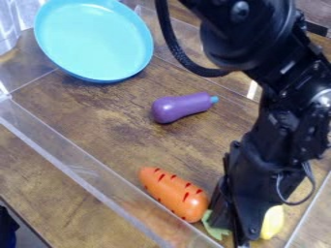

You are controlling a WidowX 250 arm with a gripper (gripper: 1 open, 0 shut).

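Observation:
My black gripper (233, 218) is low at the bottom right, right next to the green top of an orange carrot (175, 194). A yellow object (272, 223) is partly hidden behind the gripper. Its fingers are mostly obscured, and I cannot see clearly whether anything is between them. A purple eggplant (181, 107) lies in the middle of the wooden surface, and a light blue plate (93, 37) sits at the top left.
A clear plastic wall (65, 160) runs diagonally along the left and bottom of the work area. The wood between the plate, eggplant and carrot is bare.

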